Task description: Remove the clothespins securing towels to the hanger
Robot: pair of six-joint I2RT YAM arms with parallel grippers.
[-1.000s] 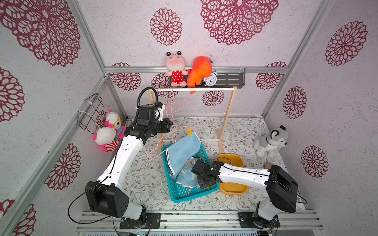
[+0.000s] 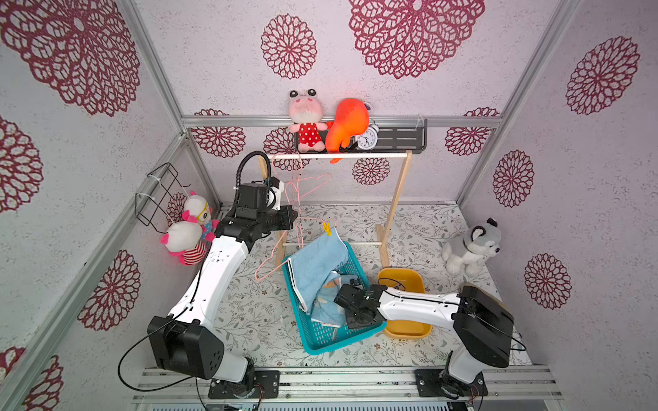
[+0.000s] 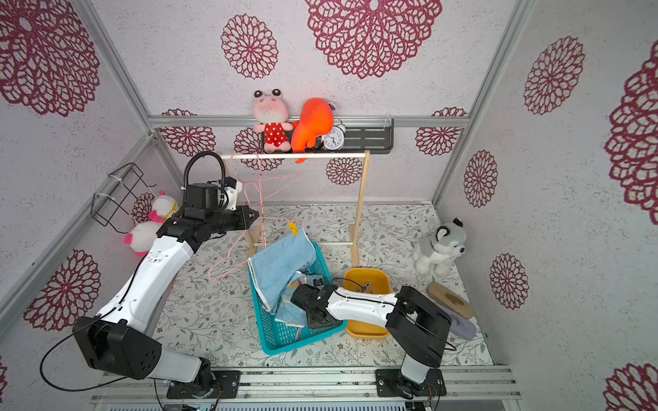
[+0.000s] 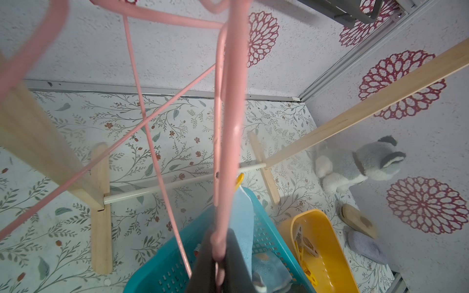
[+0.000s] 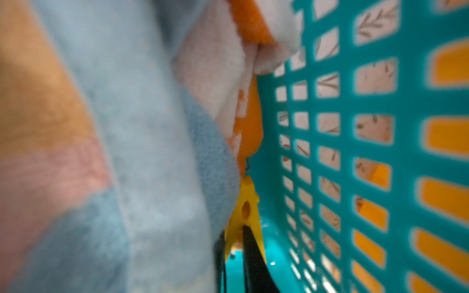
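Note:
A pink hanger (image 2: 269,268) tilts down from my left gripper, which is shut on its rod in the left wrist view. From it hangs a light blue towel (image 2: 319,259), held by a yellow clothespin (image 2: 327,228) and draping into the teal basket (image 2: 309,340). Another patterned towel (image 5: 146,146) lies inside. Down in the basket, between that towel and the perforated wall, a yellow clothespin (image 5: 246,205) stands at the tips of my right gripper. Its fingers are part open on either side of the pin; contact is unclear.
A yellow bin (image 4: 320,246) holding loose clothespins stands right of the basket, partly beneath my right arm. The wooden rack (image 2: 396,205) rises behind, with other pink hangers on its rail. Clear floor lies left of the basket.
My left gripper and the hanger have shifted slightly left. The basket has slid slightly right and toward the front, while my right arm has moved a little at its elbow.

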